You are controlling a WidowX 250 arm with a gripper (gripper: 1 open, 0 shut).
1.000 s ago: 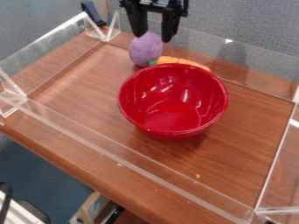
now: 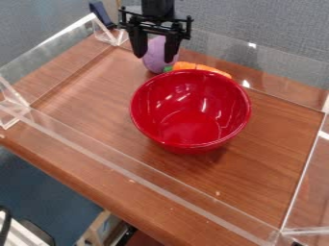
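Observation:
A large red bowl (image 2: pixel 189 110) sits on the wooden table, empty inside. Behind it, a purple eggplant-like toy (image 2: pixel 158 61) lies at the back of the table, beside an orange carrot-like toy (image 2: pixel 201 70) partly hidden by the bowl's rim. My black gripper (image 2: pixel 154 40) is directly above the purple toy, its lower part overlapping it in view; whether the fingers are apart or closed on it is not clear.
Clear acrylic walls (image 2: pixel 129 178) border the table on its sides. Bare wood (image 2: pixel 90 106) lies free to the left of the bowl and in front of it. A dark blue item is at the top left beyond the wall.
My gripper has come down and slightly left onto the purple toy, covering more of it. The bowl and the orange toy have not moved.

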